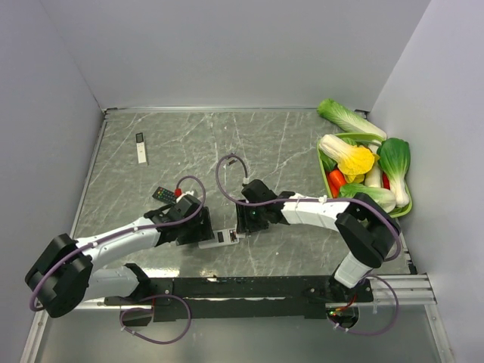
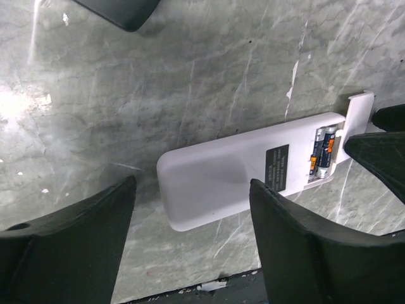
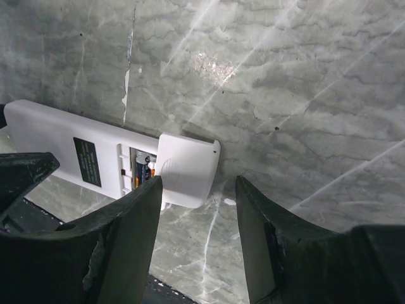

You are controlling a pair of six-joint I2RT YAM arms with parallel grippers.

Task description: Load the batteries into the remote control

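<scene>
The white remote control (image 2: 218,168) lies back up on the table, its battery bay uncovered. Two batteries (image 2: 324,152) sit side by side in the bay. At the bay's outer end rests the white battery cover (image 3: 188,168), partly overlapping the end of the remote and not seated over the batteries. My left gripper is open, its fingers spread to either side of the remote's plain end without pressing on it. My right gripper is open too, above the cover's near edge; one fingertip is close to the cover, and nothing is held.
A black remote (image 1: 164,195) lies behind the left gripper, and another white remote (image 1: 141,149) is at the back left. The basket (image 1: 409,198) of vegetables fills the right side. The table's dark front edge (image 1: 227,287) is close; the back middle is mostly clear.
</scene>
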